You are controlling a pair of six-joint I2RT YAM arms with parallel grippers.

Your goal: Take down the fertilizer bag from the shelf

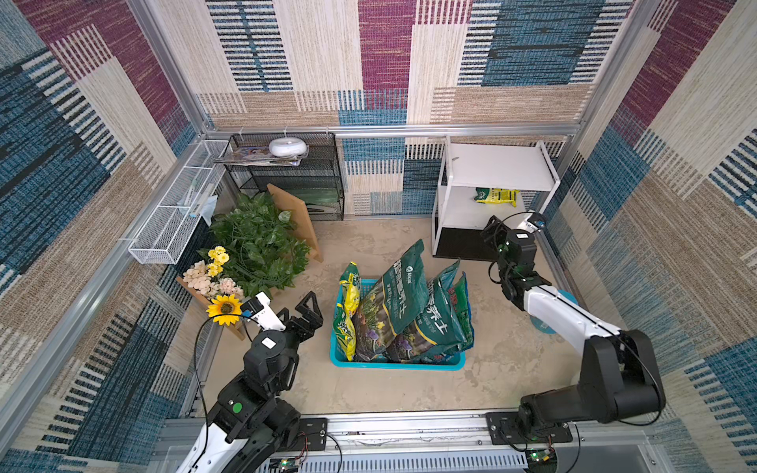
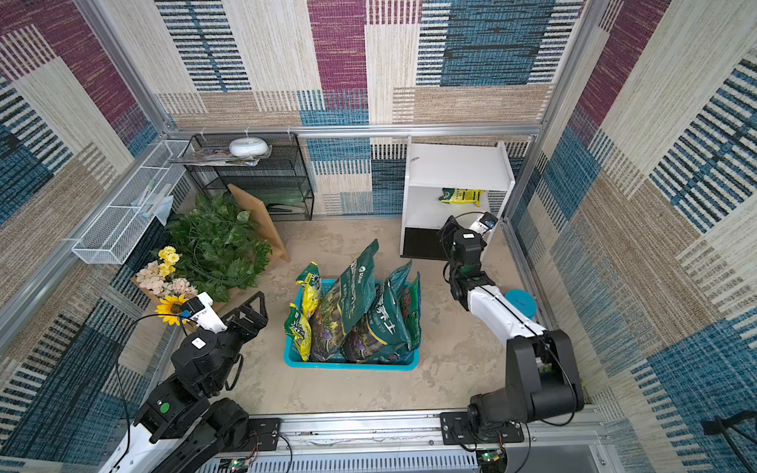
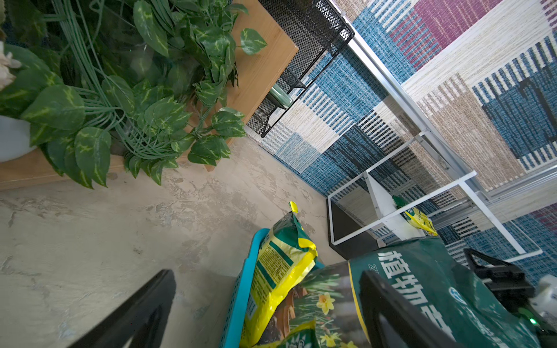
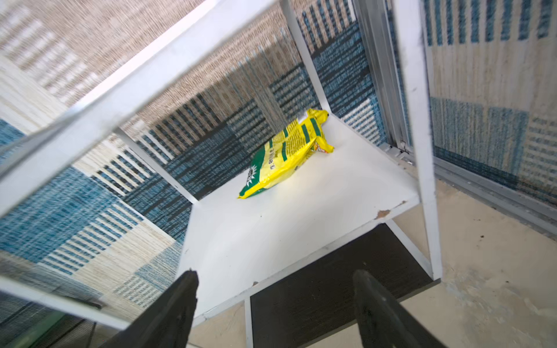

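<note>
A yellow-and-green fertilizer bag (image 4: 284, 152) lies on the white middle shelf board (image 4: 284, 232), toward its back edge. My right gripper is open in front of the white shelf unit (image 1: 504, 165), with nothing between its fingers and a clear gap to the bag. In the top left view the bag (image 1: 496, 196) shows beneath the unit's top board. Away on the left, my left gripper (image 1: 314, 309) stands open beside the blue basket (image 1: 394, 365), holding nothing.
Inside the basket stand large green soil bags (image 1: 392, 299) and a yellow-green bag (image 1: 347, 311). White posts (image 4: 420, 133) frame the shelf opening. Leafy plants (image 1: 256, 244) and a wooden board (image 1: 295, 219) occupy the left. Bare floor lies between basket and shelf.
</note>
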